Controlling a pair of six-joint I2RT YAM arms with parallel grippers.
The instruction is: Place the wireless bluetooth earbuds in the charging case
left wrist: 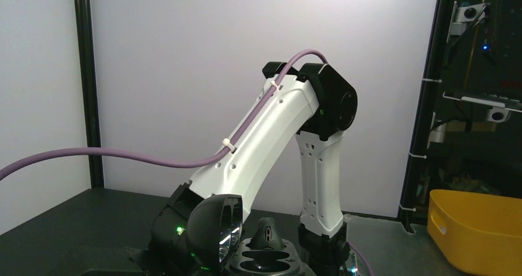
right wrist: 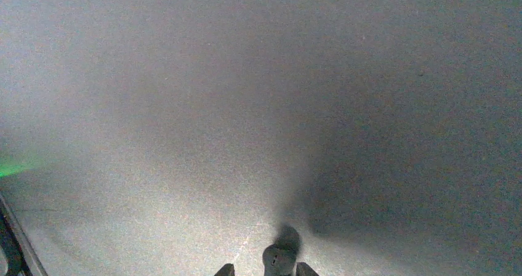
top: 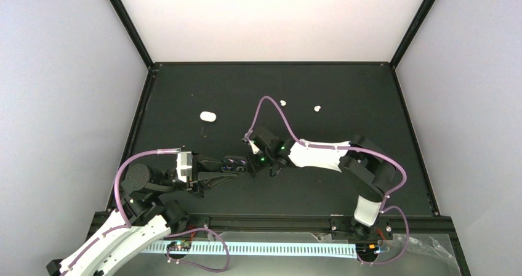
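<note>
The black charging case [top: 234,164] is held off the table by my left gripper [top: 228,169], which is shut on it. Its rounded lid [left wrist: 214,231] stands open in the left wrist view, and the glossy tray [left wrist: 266,264] with rounded hollows shows beside it. A dark pointed piece [left wrist: 268,234] rises from the tray; I cannot tell what it is. In the right wrist view, a small black earbud [right wrist: 279,259] is at the bottom edge. My right gripper is open, its fingertips on either side of it with gaps. From above, the right arm hides this spot.
A white oval case [top: 208,116] lies at the back left, and white earbuds [top: 283,103] [top: 317,108] lie at the back. A yellow bin [left wrist: 477,230] stands outside the table. The right half of the black tabletop [top: 369,97] is mostly clear.
</note>
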